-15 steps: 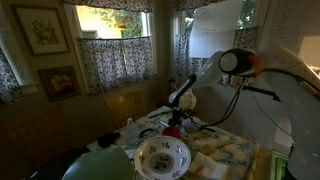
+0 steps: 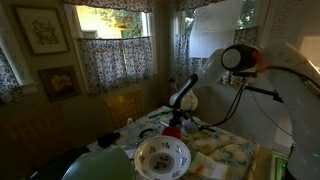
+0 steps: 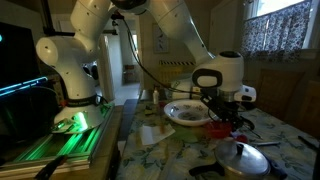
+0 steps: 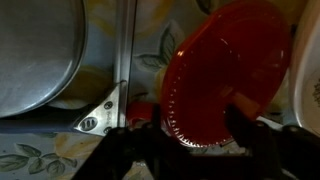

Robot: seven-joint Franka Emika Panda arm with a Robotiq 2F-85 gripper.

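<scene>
A red bowl [image 4: 215, 75] fills the middle of the wrist view, seen from above. My gripper is over its near part, with its dark fingers apart, so it is part open. Red surface shows in the gap, but whether either finger touches the bowl cannot be made out. In exterior view 2 the red bowl [image 3: 218, 130] sits low under the gripper, partly hidden by it. Exterior view 1 shows only a small patch of the red bowl [image 2: 172, 132], behind the large white bowl [image 2: 162, 158].
Close on one side of the red bowl is a metal pot [image 3: 240, 158], its long handle [image 4: 100, 120] near the gripper. The white bowl [image 3: 185, 106] stands on the other side. Papers [image 3: 154, 134] lie on the patterned tablecloth, which has some free room around them.
Across the exterior frames the arm stays in almost the same place above the red bowl. No object has visibly moved.
</scene>
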